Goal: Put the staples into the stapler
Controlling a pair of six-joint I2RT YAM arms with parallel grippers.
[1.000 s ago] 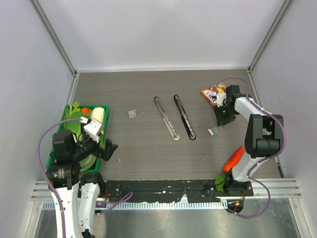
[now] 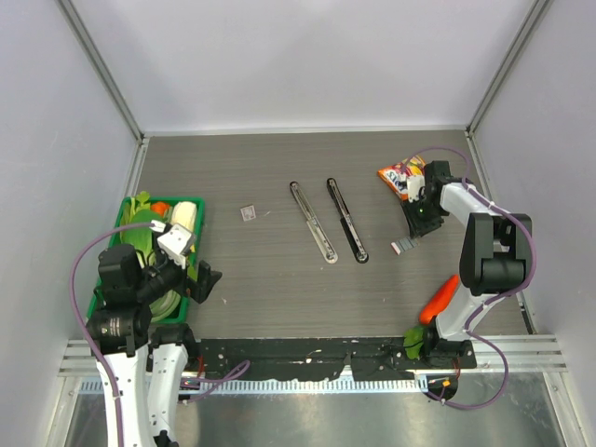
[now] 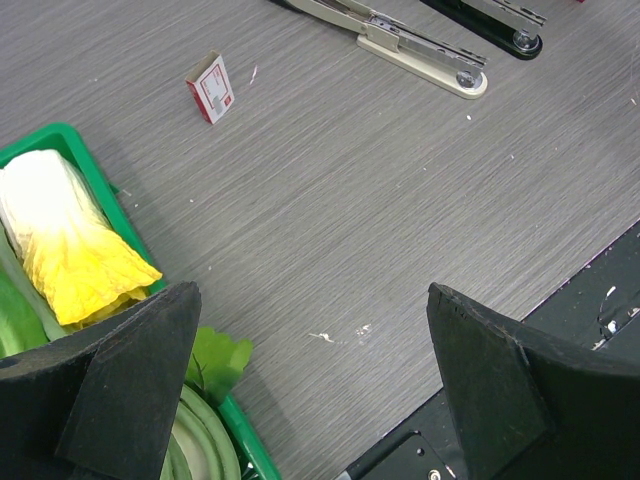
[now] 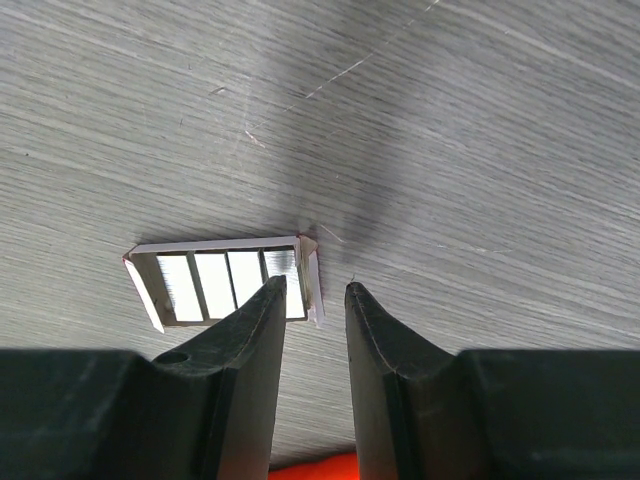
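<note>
An uncovered staple box [image 4: 230, 283] with several strips of staples lies on the table under my right gripper. Its fingers are part open, with only a narrow gap and nothing between them; the left fingertip overlaps the box's right end in the right wrist view. Two staplers, one white [image 2: 314, 222] and one black [image 2: 346, 221], lie opened out flat at mid-table. A second small red-and-white box [image 3: 211, 88] stands farther left. Over the green basket's right edge, my left gripper is wide open and empty.
The green basket [image 3: 100, 180] of vegetables fills the left side. Around my right arm are a chip bag [image 2: 399, 175], an orange carrot [image 2: 439, 300] and a green vegetable [image 2: 413, 342]. Table space left of the staplers is otherwise free.
</note>
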